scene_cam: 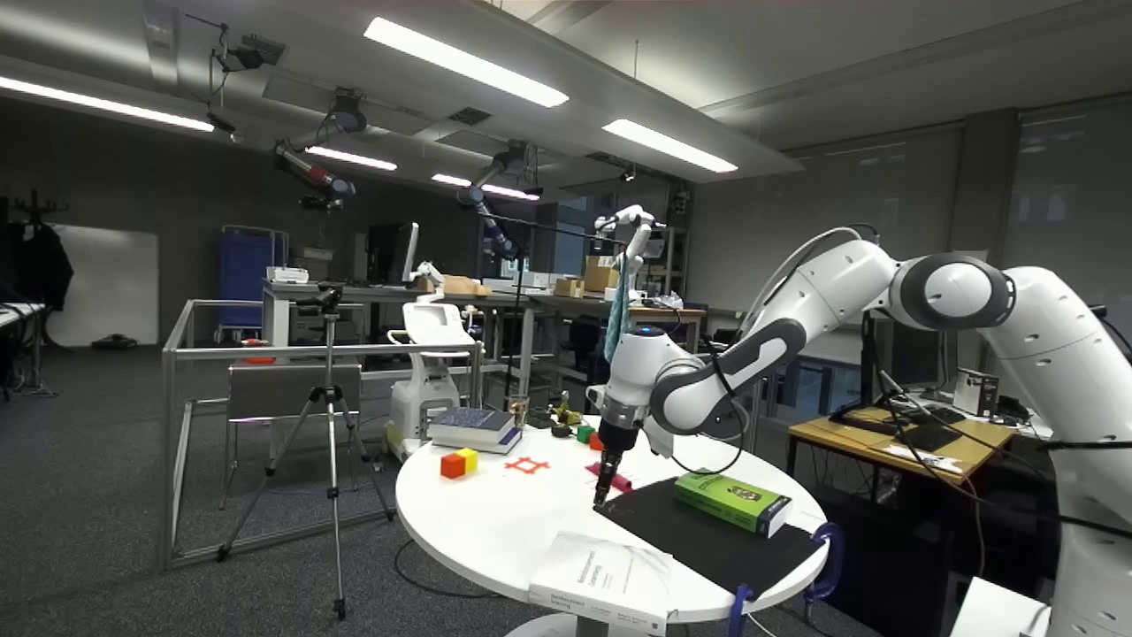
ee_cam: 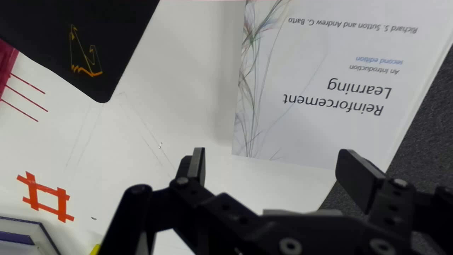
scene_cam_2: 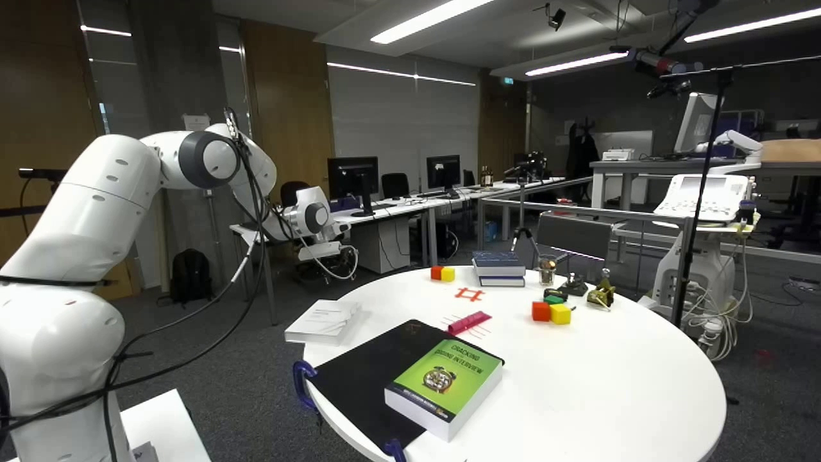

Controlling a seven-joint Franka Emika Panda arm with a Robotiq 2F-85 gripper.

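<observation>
In the wrist view my gripper is open, its black fingers (ee_cam: 197, 165) wide apart with nothing held between them. Beyond them lies the white "Reinforcement Learning" book (ee_cam: 314, 127), flat at the table's edge and upside down in this view. From the first exterior view, the gripper (scene_cam: 601, 499) points down above the white table (scene_cam: 488, 520), apart from the white book (scene_cam: 605, 579) and on its far side. A thick green book (scene_cam: 732, 499) rests on the black mat (scene_cam: 700, 552). In the second exterior view the fingers cannot be made out.
Two stacked dark blue books (scene_cam_2: 498, 265) stand at the table's far side. Red-yellow block pairs (scene_cam_2: 442, 273) and small objects are spread around, with orange tape (scene_cam_2: 469, 294) and a magenta strip (scene_cam_2: 469, 323) nearby. Blue clamps (scene_cam_2: 304, 385) grip the mat's edge. Bare tabletop (scene_cam_2: 608, 377) lies beyond the green book.
</observation>
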